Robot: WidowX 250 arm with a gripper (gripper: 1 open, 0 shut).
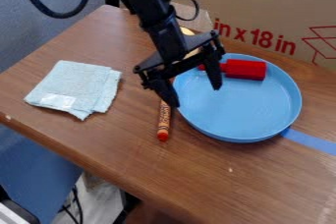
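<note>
My black gripper (190, 75) hangs over the left part of the blue plate (239, 113), its fingers spread apart; whether anything is between them is unclear. A red object (245, 69) lies at the back of the plate, partly behind the gripper. An orange-brown stick (164, 122) with a red end lies on the table just left of the plate, its upper part hidden by my gripper.
A folded light-blue cloth (74, 88) lies at the left on the wooden table (125, 164). A cardboard box (269, 17) stands at the back, and blue tape (312, 142) runs right of the plate. The front table is clear.
</note>
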